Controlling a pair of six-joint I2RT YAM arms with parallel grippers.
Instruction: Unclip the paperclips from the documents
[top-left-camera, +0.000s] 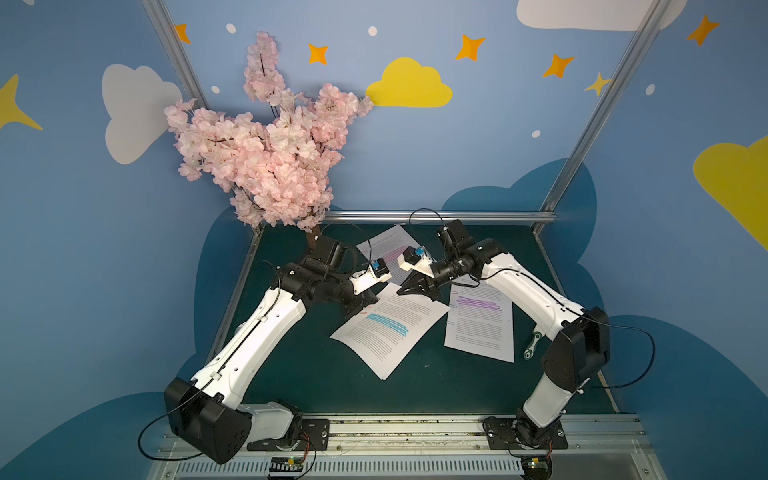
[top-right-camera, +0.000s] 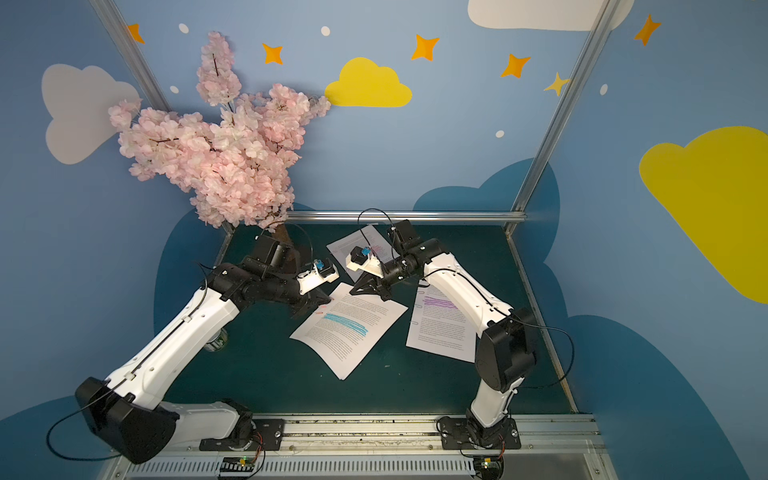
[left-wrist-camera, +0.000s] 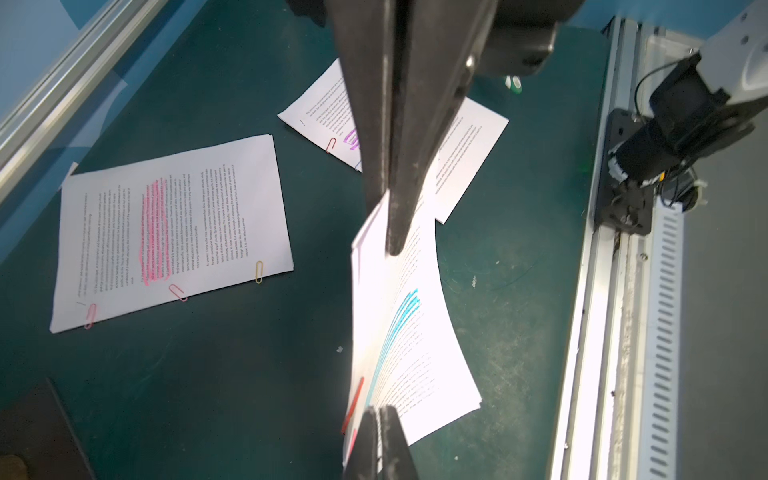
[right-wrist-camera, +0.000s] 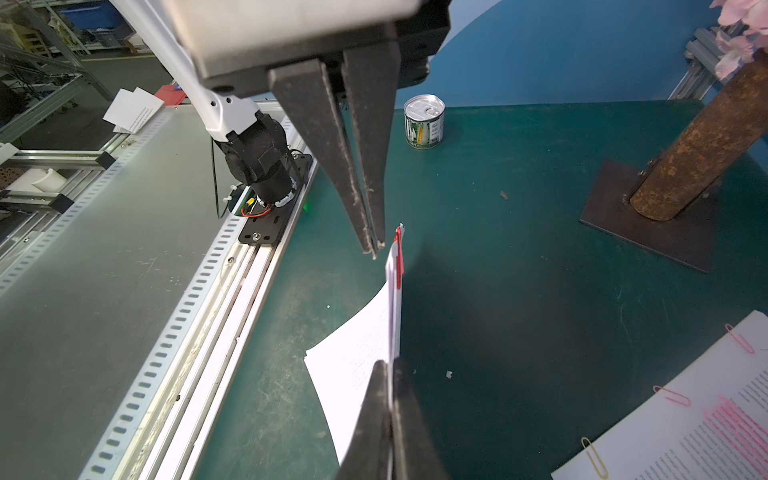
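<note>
A document with blue highlighting (top-left-camera: 388, 325) is in the middle, its upper edge raised and curled between my two grippers. My right gripper is shut on that document, with the paper's edge running between its fingers. Two red paperclips show on the raised edge in the left wrist view, the clearer red paperclip (left-wrist-camera: 353, 406) lying close to my left gripper. In the right wrist view, the left gripper's fingers (right-wrist-camera: 369, 180) are shut beside the paper's far corner and a red clip (right-wrist-camera: 399, 254), with nothing seen held.
A pink-highlighted document (left-wrist-camera: 208, 224) carries several paperclips along one edge. To the right is a purple-highlighted document (top-left-camera: 480, 336). A can (right-wrist-camera: 424, 121), a tree's base plate (right-wrist-camera: 608, 216) and a green-handled tool (top-left-camera: 533, 342) stand around. The front table is clear.
</note>
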